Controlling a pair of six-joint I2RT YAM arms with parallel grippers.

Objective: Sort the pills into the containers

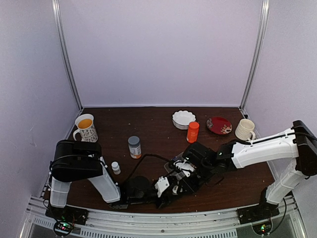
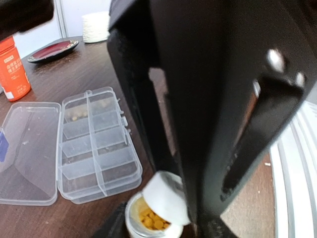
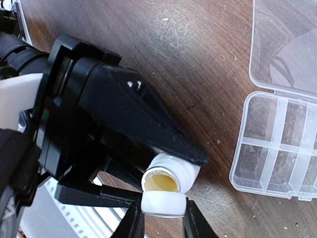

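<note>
An uncapped white pill bottle [image 2: 153, 226] with yellow pills inside stands between the fingers of my left gripper. Those fingers lie along its sides; whether they press on it is unclear. My right gripper is shut on a white cap [image 3: 163, 204], which is tilted against the bottle's rim and covers only part of the mouth. A clear pill organizer [image 2: 99, 146] lies with its lid folded back. Pale yellow pills [image 2: 81, 113] sit in its far compartment, while the near compartments look empty. Arms cover most of this in the top view.
A small white bottle [image 1: 115, 167], a grey-capped bottle [image 1: 134, 147] and a patterned mug [image 1: 86, 129] stand at left. Farther right are an orange bottle [image 1: 192, 132], a white bowl [image 1: 183, 119], a red plate [image 1: 219, 125] and a white mug [image 1: 245, 129].
</note>
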